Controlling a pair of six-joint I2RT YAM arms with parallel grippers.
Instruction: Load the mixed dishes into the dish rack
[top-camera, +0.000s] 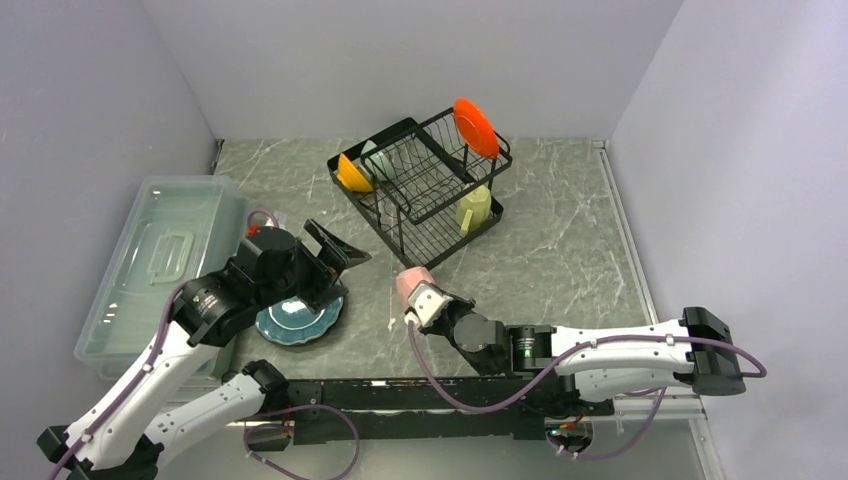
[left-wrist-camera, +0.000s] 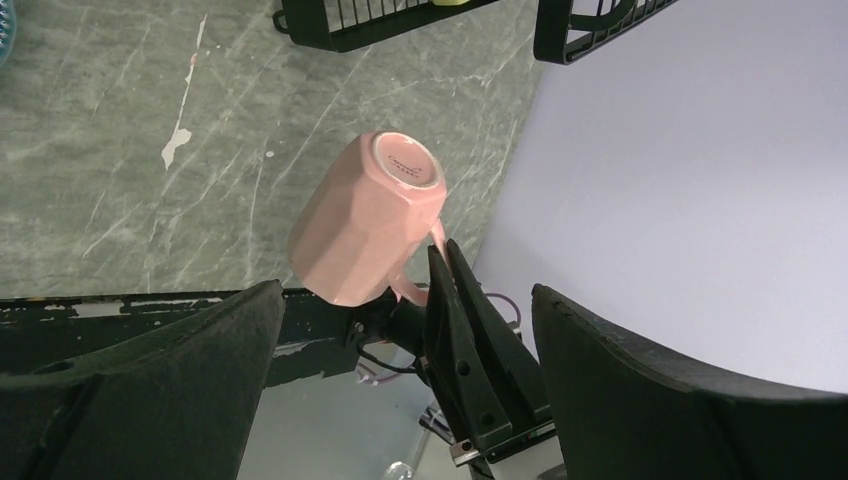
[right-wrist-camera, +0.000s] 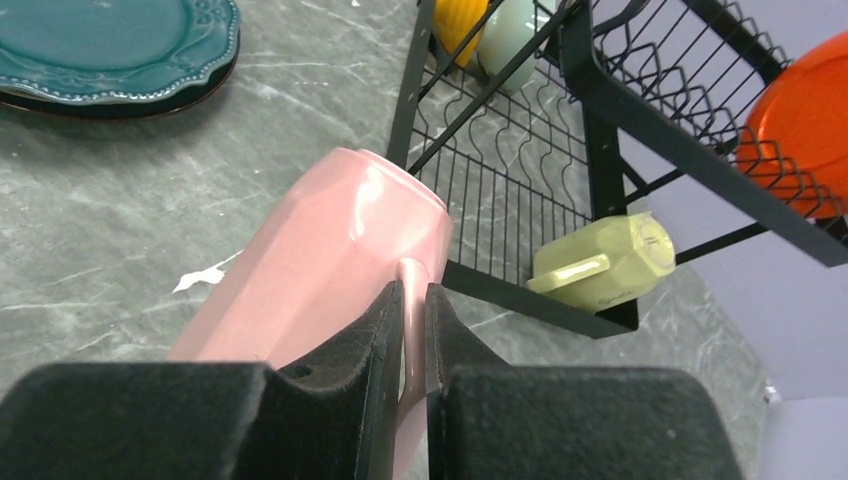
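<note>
The pink mug (left-wrist-camera: 370, 220) hangs tilted above the counter, its base facing up in the left wrist view. My right gripper is shut on the mug's handle (right-wrist-camera: 412, 325), one finger on each side. Open and empty, my left gripper (top-camera: 350, 275) stands to the left of the mug in the top view. The black two-tier dish rack (top-camera: 407, 228) holds a yellow bowl (top-camera: 352, 175), a pale green bowl (top-camera: 378, 162), an orange plate (top-camera: 476, 128) and a yellow-green mug (right-wrist-camera: 610, 262). Beneath my left gripper lies a teal plate (top-camera: 300, 322), partly covered by it.
A clear lidded bin (top-camera: 150, 270) takes up the left side. Under the teal plate shows a dark dish rim (right-wrist-camera: 130, 108). Walls close in the back and the right. Bare counter (top-camera: 560, 250) lies to the right of the rack.
</note>
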